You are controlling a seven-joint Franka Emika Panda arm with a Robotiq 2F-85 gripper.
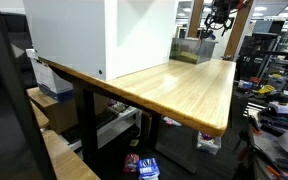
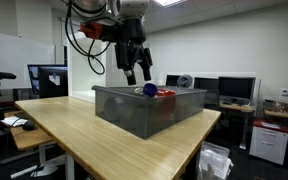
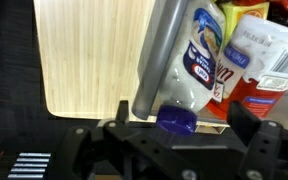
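A clear bottle with a white-and-blue label (image 3: 201, 58) and a purple cap (image 3: 177, 119) lies in the grey bin (image 2: 116, 104). In the wrist view, the cap sits between the spread fingers of my gripper, which is open. Exterior view 2 shows my gripper (image 2: 139, 75) just above the bin, with the purple cap (image 2: 151, 90) below its fingertips and a gap between them. Beside the bottle are a red-and-white package with a barcode (image 3: 262, 62) and a yellow-and-red item (image 3: 242, 14).
The bin stands on a light wooden table (image 2: 74, 130), whose surface in front is bare. The bin's wall (image 3: 158, 55) runs close beside the bottle. In exterior view 1, a large white box (image 1: 104, 40) stands on the near part of the table.
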